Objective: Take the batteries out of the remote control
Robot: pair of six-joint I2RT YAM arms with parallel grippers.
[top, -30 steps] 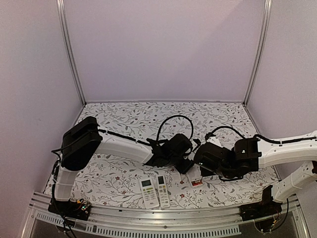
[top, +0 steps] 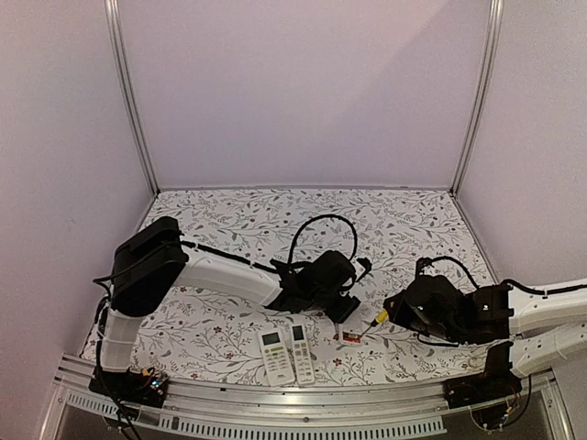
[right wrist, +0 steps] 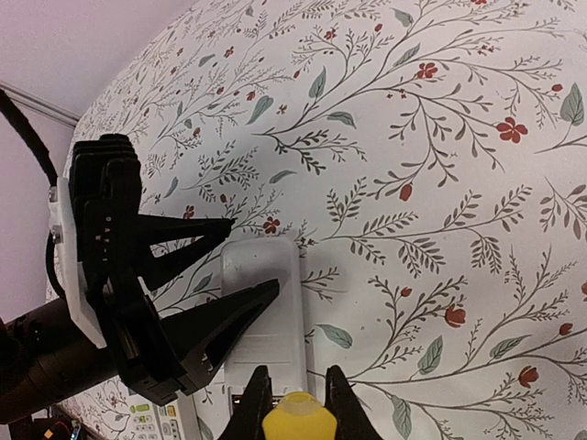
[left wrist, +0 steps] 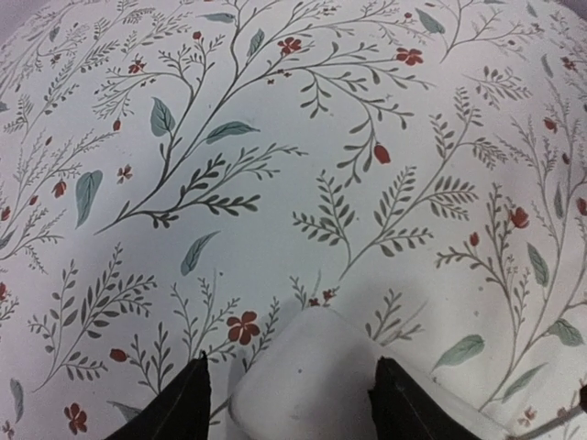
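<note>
The white remote control lies back up on the patterned surface. Its battery bay shows red in the top view, partly hidden by black fingers in the right wrist view. My left gripper is part open over the remote's far end, which appears between its fingers in the left wrist view. My right gripper is shut on a yellow-handled tool with a thin dark shaft. In the top view that shaft slants down to the bay's edge; contact cannot be made out. Single batteries are not distinct.
Two more white remotes, a wider one and a narrow one, lie face up just left of the worked one. The two grippers are close together. Behind them the surface is clear.
My right gripper has moved to the right and slightly toward the front, bringing the yellow handle into sight. The remote's bay end has swung left. The left arm has hardly moved.
</note>
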